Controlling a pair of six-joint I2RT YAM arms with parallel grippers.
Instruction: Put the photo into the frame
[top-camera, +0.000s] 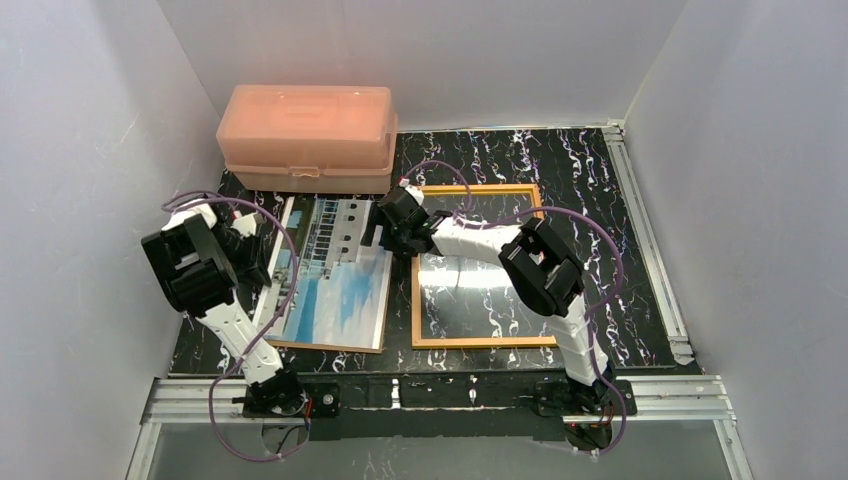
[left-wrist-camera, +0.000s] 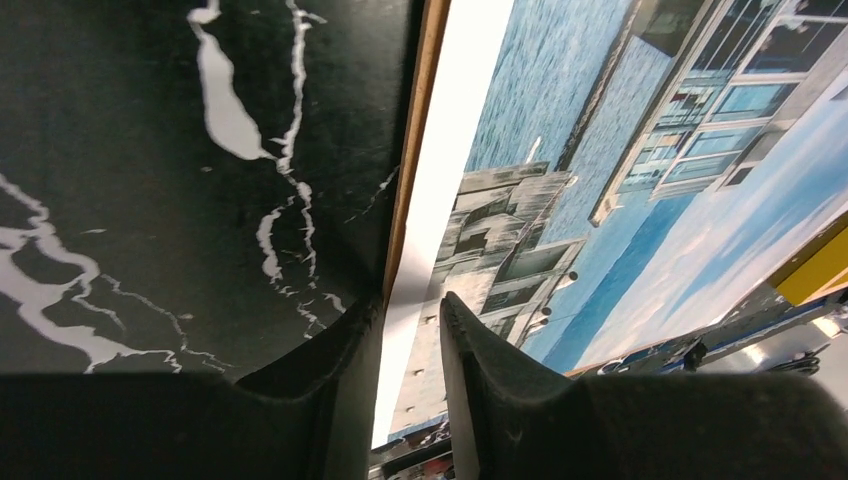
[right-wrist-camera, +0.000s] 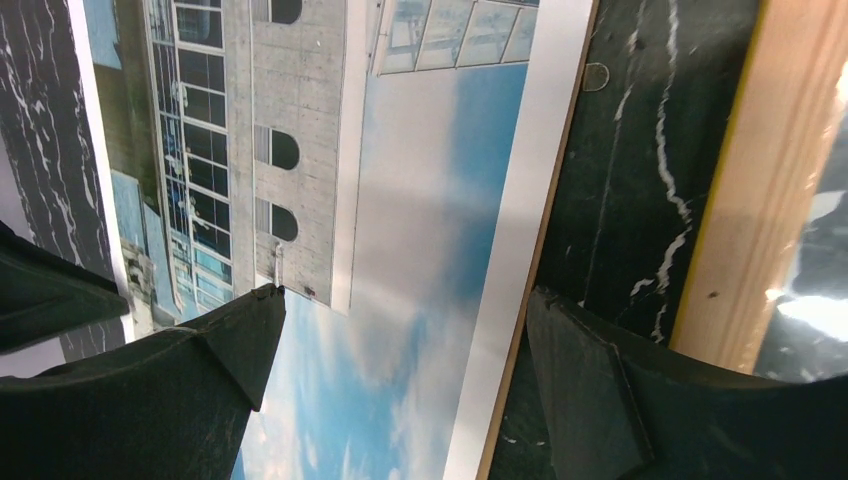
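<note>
The photo (top-camera: 340, 300), a board with a white border showing buildings, sea and sky, lies on the dark marbled table at the left. My left gripper is at its left border, part open, with one finger (left-wrist-camera: 355, 345) on the table side and the other over the print. At the opposite long border, my right gripper stands wide open, one finger (right-wrist-camera: 245, 330) above the picture and the other (right-wrist-camera: 560, 335) beyond the edge. To the right lies the wooden frame (top-camera: 480, 342), empty, with the table pattern showing through it.
A pink lidded box (top-camera: 305, 130) stands behind the photo. A narrow strip of bare table separates photo and frame. Purple cables (top-camera: 600, 232) loop over both arms. Table space right of the frame is free.
</note>
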